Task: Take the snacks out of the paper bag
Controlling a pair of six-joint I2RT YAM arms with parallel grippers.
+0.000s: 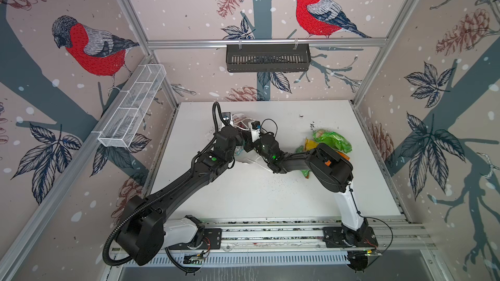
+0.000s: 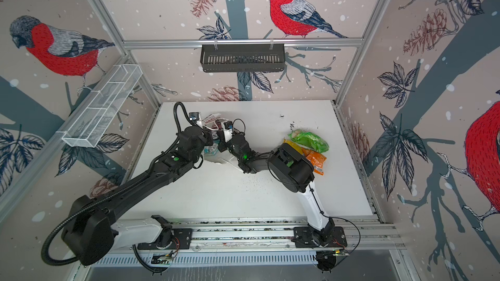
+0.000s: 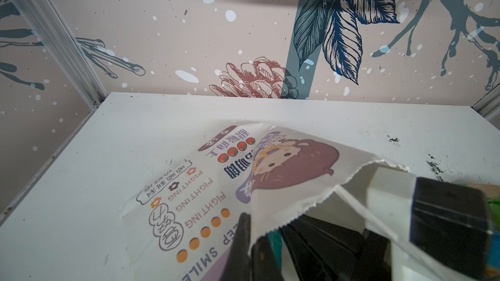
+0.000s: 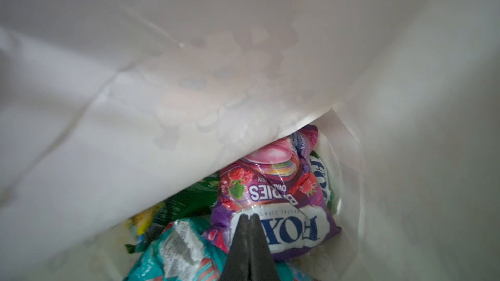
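The white printed paper bag [image 3: 208, 208] lies on the table with its mouth raised. My left gripper is shut on the rim of that mouth. Inside the bag, in the right wrist view, my right gripper has its fingers together with nothing between them. The purple FOX'S candy pack [image 4: 281, 192] lies just beyond the fingertips, apart from their grip. Beside it are a teal pack [image 4: 179, 252] and a dark green pack [image 4: 192, 197], partly covered by the bag's wall. From above, both arms hide much of the bag.
On the table's right lie several snack packs, among them a green one [image 2: 310, 139] and an orange one [image 2: 314, 160], partly behind the right arm. A dark basket [image 1: 268, 59] hangs at the back. The table's front and far left are bare.
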